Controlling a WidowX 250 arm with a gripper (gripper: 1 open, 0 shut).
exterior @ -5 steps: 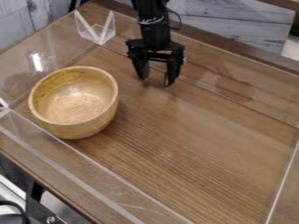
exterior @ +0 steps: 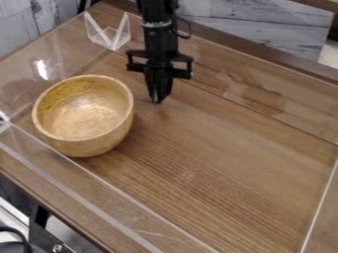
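My black gripper (exterior: pixel 157 87) points down over the wooden table, to the right of and behind a large yellow bowl (exterior: pixel 82 111). It looks shut, with nothing visible between its fingers, though the tip is small and dark.
A clear plastic object (exterior: pixel 109 30) stands at the back left. A pale marble-like wall (exterior: pixel 271 25) runs along the back. The middle and right of the wooden table (exterior: pixel 231 168) are bare.
My gripper and arm have moved slightly left and toward the camera, nearer the bowl. The bowl has stayed where it was.
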